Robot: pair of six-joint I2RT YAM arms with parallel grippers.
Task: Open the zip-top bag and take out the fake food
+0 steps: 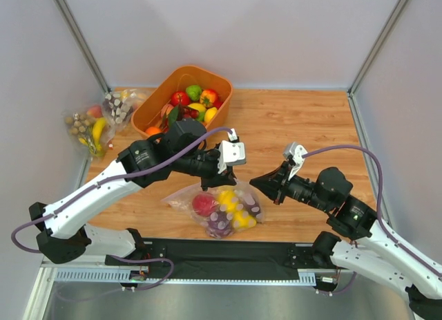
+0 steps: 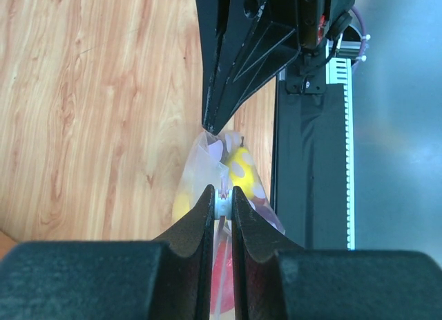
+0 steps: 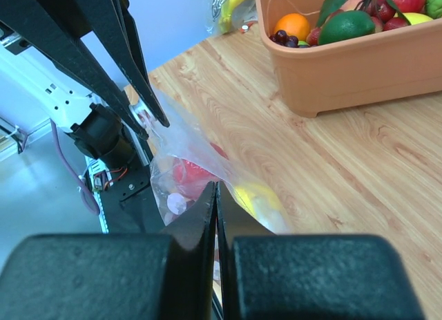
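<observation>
The clear zip top bag (image 1: 197, 204) hangs from my left gripper, which is shut on the white slider of its zip. Inside the bag show a red round piece (image 1: 204, 204), yellow pieces (image 1: 226, 199) and dark, white-spotted pieces (image 1: 219, 223). My right gripper is shut, no film visible between its fingers. In the left wrist view, its fingertips (image 2: 215, 123) come close to the bag's far upper corner; whether they touch it I cannot tell. The zip itself is hard to make out.
An orange bin (image 1: 222, 85) of fake fruit and vegetables stands at the back. Two other filled bags, one with a banana (image 1: 98, 130) and one with dark pieces (image 1: 119, 107), lie at the left. Bare wooden table (image 1: 297, 126) stretches across the back right.
</observation>
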